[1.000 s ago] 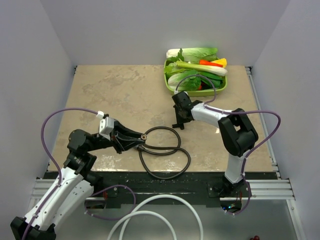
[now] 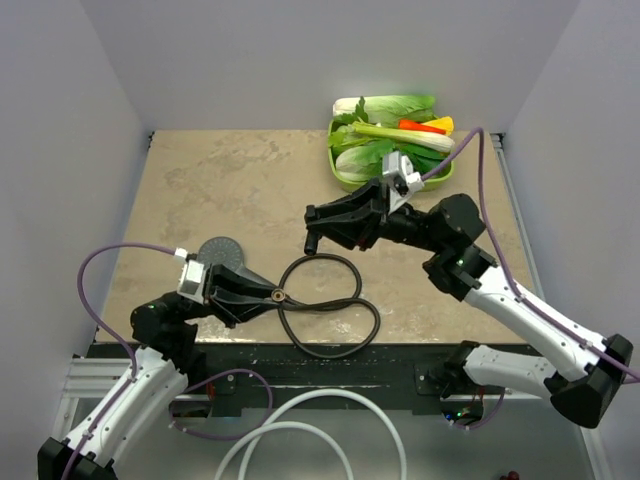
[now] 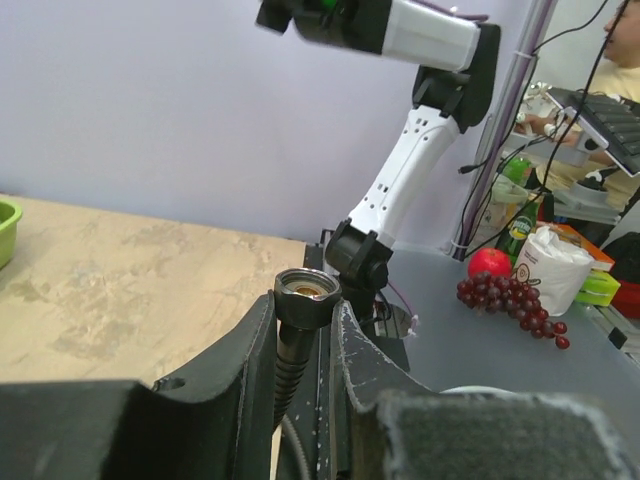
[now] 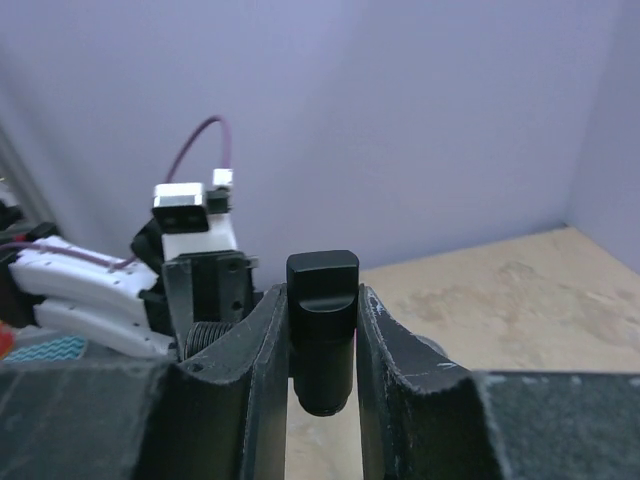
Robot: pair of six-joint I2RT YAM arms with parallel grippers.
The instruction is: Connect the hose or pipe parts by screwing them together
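Note:
In my left gripper the threaded metal end [image 3: 303, 290] of the black hose is held upright, its nut above the fingertips. The hose [image 2: 360, 345] lies looped on the beige table from beneath that gripper. My right gripper is shut on a short black cylindrical fitting [image 4: 320, 385], raised over the table above and right of the left one in the top view, the fitting hanging vertical.
A green basket [image 2: 348, 175] of vegetables stands at the back right. A grey round disc [image 2: 220, 250] lies behind the left arm. White tubing [image 2: 380, 415] lies beyond the front edge. The table's back left is clear.
My right arm has risen and swung toward the left with the black fitting, which now hangs vertical. My left gripper has shifted slightly toward the front edge, still holding the hose end.

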